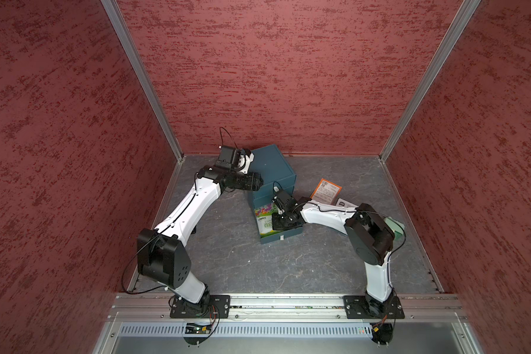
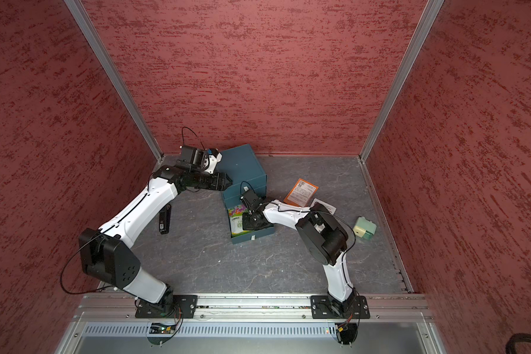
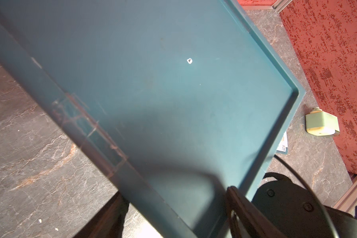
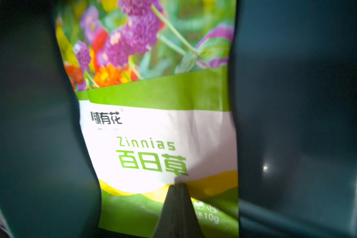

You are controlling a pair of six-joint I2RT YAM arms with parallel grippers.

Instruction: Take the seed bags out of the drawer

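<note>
A blue-grey cabinet (image 1: pixel 271 165) stands mid-table with its drawer (image 1: pixel 282 237) pulled out toward the front. Inside the drawer lies a zinnia seed bag (image 4: pixel 154 130), green and white with printed flowers. My right gripper is shut, its tips down over the bag's lower part; whether they pinch any of it cannot be seen. At the cabinet's front left top edge, my left gripper stands part open, with that edge passing between its fingers. An orange-edged packet (image 1: pixel 325 191) and a white packet (image 2: pixel 323 206) lie flat right of the cabinet.
At the far right sits a pale green box-shaped object (image 2: pixel 364 227). A black handheld object (image 2: pixel 164 219) lies left of the cabinet, near the left arm. Bare table (image 1: pixel 236 259) shows in front of the drawer. My right forearm crosses low beside the packets.
</note>
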